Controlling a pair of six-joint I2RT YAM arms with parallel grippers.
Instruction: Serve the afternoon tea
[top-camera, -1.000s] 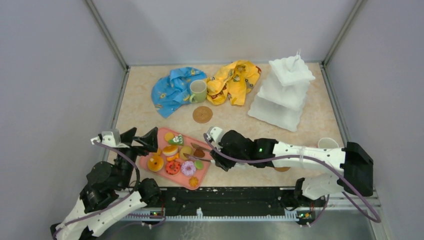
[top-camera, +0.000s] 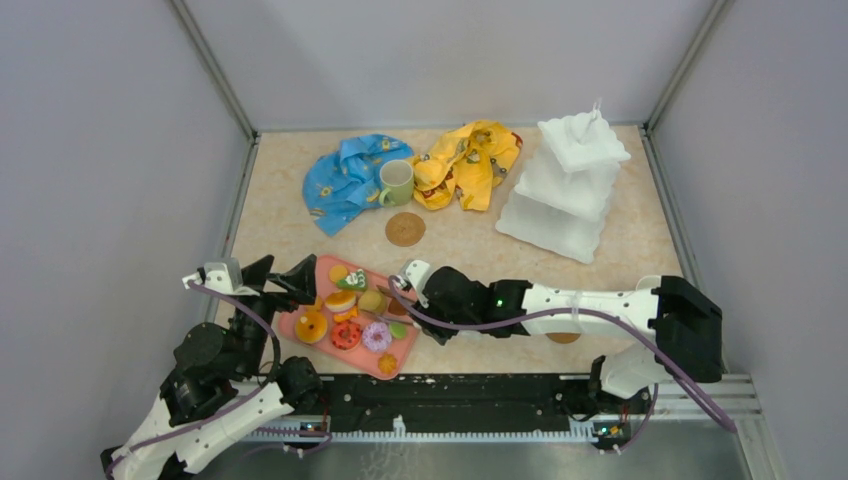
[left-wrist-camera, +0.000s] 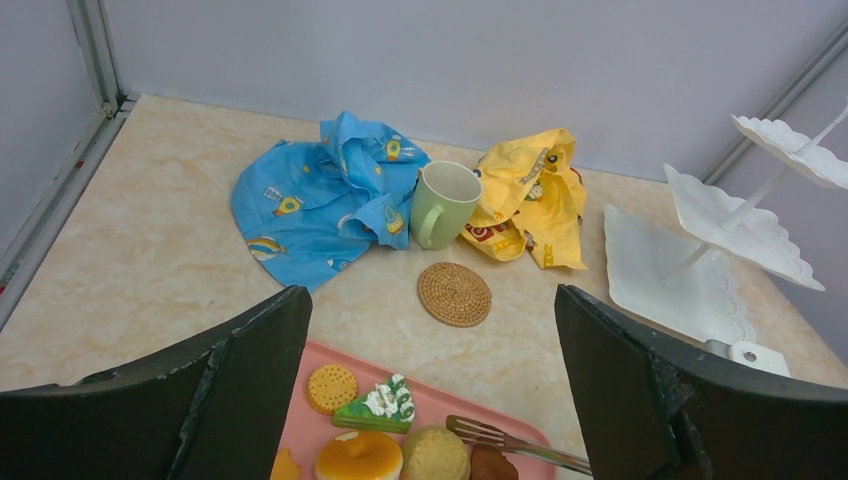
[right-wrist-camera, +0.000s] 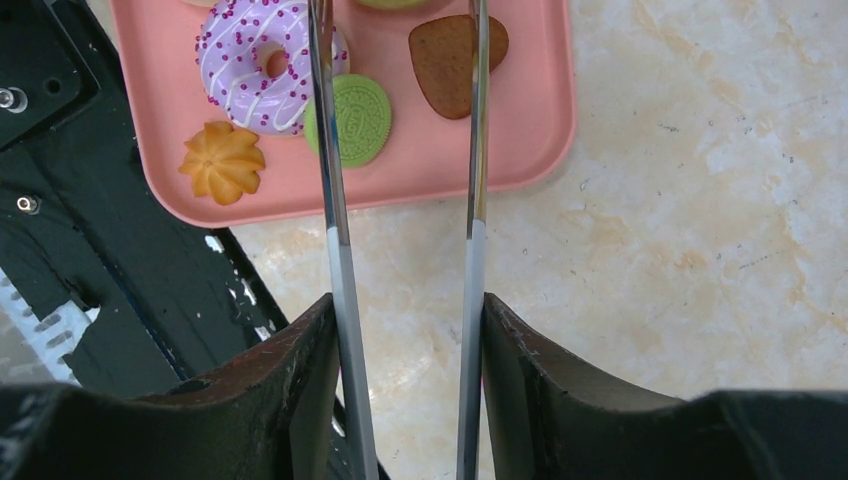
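Observation:
In the right wrist view my right gripper is shut on silver tongs (right-wrist-camera: 478, 200), whose two arms stand apart. They reach over the pink tray (right-wrist-camera: 545, 175), above a brown heart-shaped cookie (right-wrist-camera: 440, 70) and a green biscuit (right-wrist-camera: 362, 120). From above, the tong tips lie on either side of a round pale bun (top-camera: 371, 303), one behind it and one in front. Over the tray's upper-left corner my left gripper stands open and empty. A cake wedge (left-wrist-camera: 378, 405) and a purple ring donut (top-camera: 377, 336) share the tray. The white three-tier stand (top-camera: 548, 222) looks empty.
A green mug (top-camera: 396, 180) stands between a blue cloth (top-camera: 345, 185) and a yellow cloth (top-camera: 470, 165). One woven coaster (top-camera: 405, 229) lies in front of the mug. Bare table separates the tray from the stand. A white cup (top-camera: 649, 281) is partly hidden by my right arm.
My right arm has shifted left over the tray, and the tongs' tips have come further left, towards the round bun. The left arm and the food have not visibly moved.

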